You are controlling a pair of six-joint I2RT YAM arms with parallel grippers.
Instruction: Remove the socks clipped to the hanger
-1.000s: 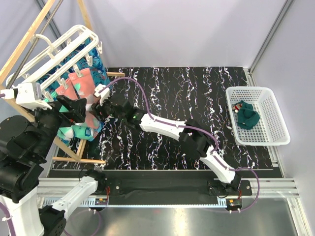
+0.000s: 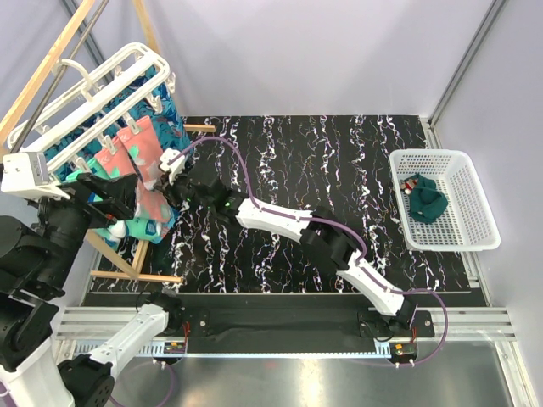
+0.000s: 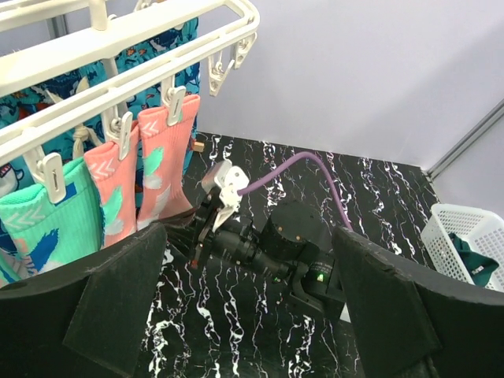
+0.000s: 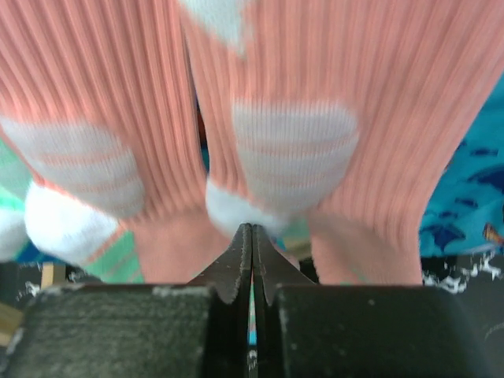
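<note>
Two pink socks (image 3: 168, 161) hang side by side from clips on the white hanger (image 2: 85, 108), with green patches and white heels. A green sock (image 3: 51, 220) hangs to their left. My right gripper is shut with its fingertips together in front of the right pink sock (image 4: 378, 150), just below its white heel; nothing shows between them. Up at the left, my left gripper (image 2: 123, 199) hangs in front of the socks. Its fingers (image 3: 394, 315) stand wide apart in the left wrist view, empty.
A wooden frame (image 2: 127, 267) carries the hanger. Blue patterned fabric (image 4: 472, 181) hangs behind the socks. At the right, a white basket (image 2: 475, 242) holds a dark green cloth (image 2: 427, 203). The black marbled tabletop (image 2: 288, 153) between the frame and the basket is largely clear.
The left gripper has shifted slightly and stays open.
</note>
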